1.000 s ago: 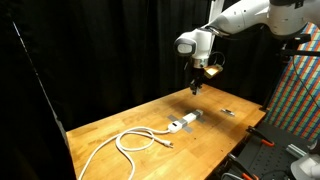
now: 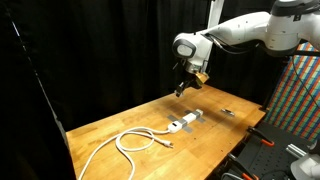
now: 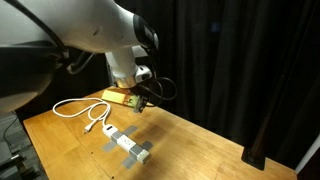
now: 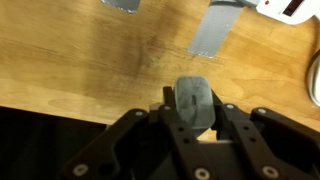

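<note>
My gripper is shut on a small grey-white object (image 4: 194, 96) with a rounded top; what it is exactly cannot be made out. In exterior view 1 the gripper (image 2: 182, 88) hangs above the wooden table, behind a white power strip (image 2: 184, 123). The same gripper (image 3: 143, 100) appears in exterior view 2, with the strip (image 3: 128, 143) on the table below. Only a corner of the power strip (image 4: 290, 8) shows at the wrist view's upper right, apart from the held object.
Grey tape (image 4: 215, 29) lies on the table by the strip. A white cable (image 2: 122, 137) loops over the table's near left part. Small items (image 2: 228, 112) lie toward the right edge. Black curtains (image 2: 100, 60) hang behind; the table's back left is clear.
In exterior view 1 my gripper has shifted a little to the left above the table, and its tilt has changed. The power strip and cable have stayed put.
</note>
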